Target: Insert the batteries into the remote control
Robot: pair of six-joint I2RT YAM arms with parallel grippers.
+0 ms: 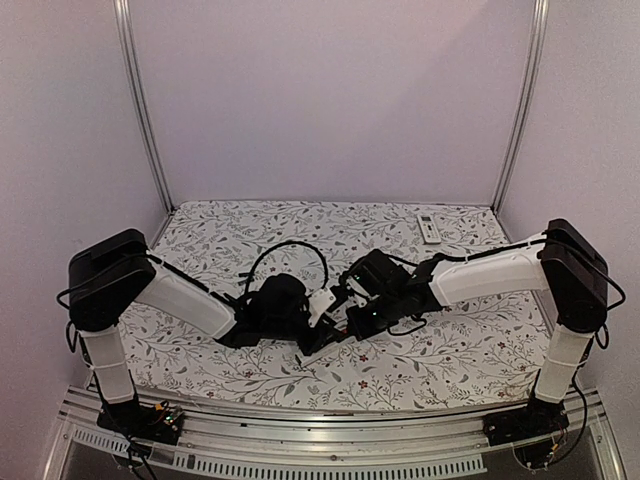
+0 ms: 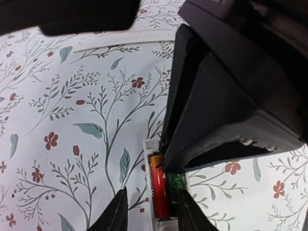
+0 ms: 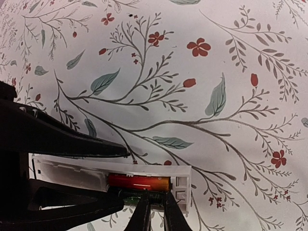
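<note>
The white remote (image 3: 72,174) lies with its battery compartment facing up. A red-orange battery (image 3: 139,182) and a dark green battery (image 3: 129,198) rest side by side inside it; whether the green one sits fully flat I cannot tell. My left gripper is part open, its fingers on either side of the remote with a gap along the casing. In the right wrist view those fingers (image 3: 72,139) come in from the left. My right gripper is shut, its tips over the green battery's end. From above, both grippers hide most of the remote.
A white device (image 1: 428,230) with a small screen lies at the back right of the flower-patterned table. A white bar-shaped piece (image 2: 125,39) shows in the left wrist view. Both grippers are very close together; the front of the table is clear.
</note>
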